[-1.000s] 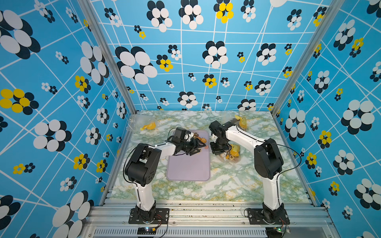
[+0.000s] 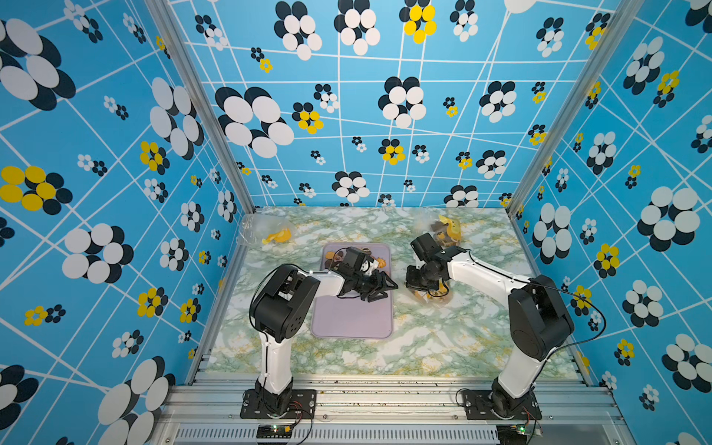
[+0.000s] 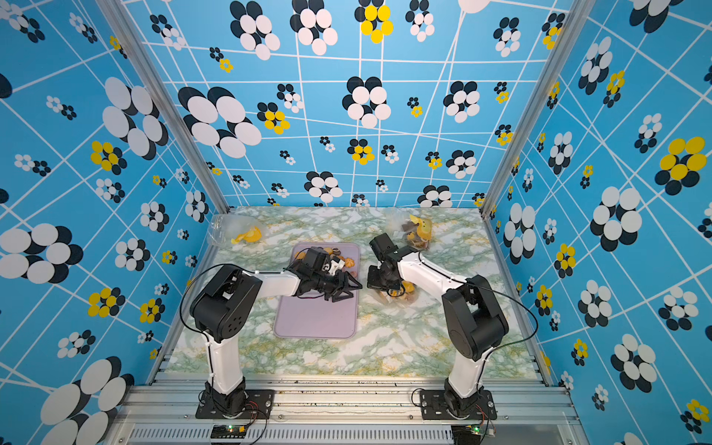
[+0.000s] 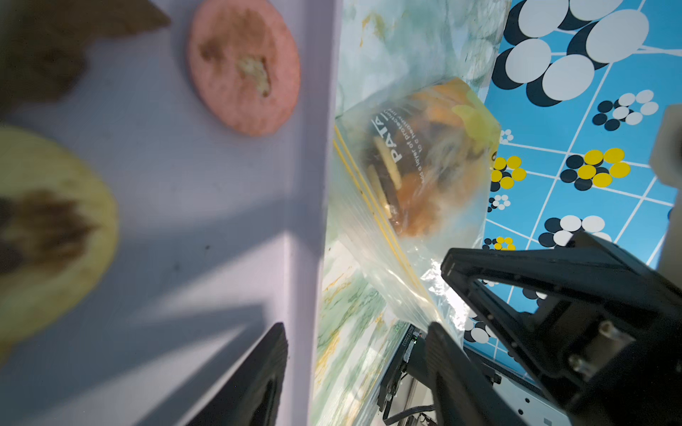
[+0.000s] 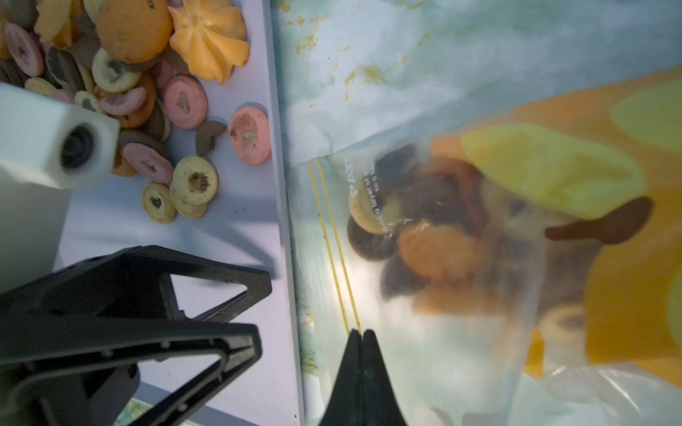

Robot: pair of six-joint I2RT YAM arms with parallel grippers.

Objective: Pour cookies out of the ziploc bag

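A clear ziploc bag (image 5: pixel 454 248) with cookies inside lies flat on the marble table, its yellow-lined mouth (image 5: pixel 326 234) alongside the tray's right edge. My right gripper is shut, tips over the bag's mouth end at the zip lines; whether film is pinched between them I cannot tell. My left gripper stands part open with nothing between its fingers, above the tray's right edge and facing the bag's mouth. Loose cookies (image 5: pixel 184 99) are heaped on the lilac tray (image 2: pixel 348 320), partly hidden by the left arm in the top views.
Another bag with a yellow print (image 2: pixel 448 228) rests behind the right gripper. At the back left lies a clear bag with a yellow patch (image 2: pixel 276 236). The front half of the tray is bare, and the table's front right is clear.
My left gripper has shifted right and slightly toward the front, to the tray's right edge. The right gripper has moved right, away from the tray, over the bag, which looks nearly still.
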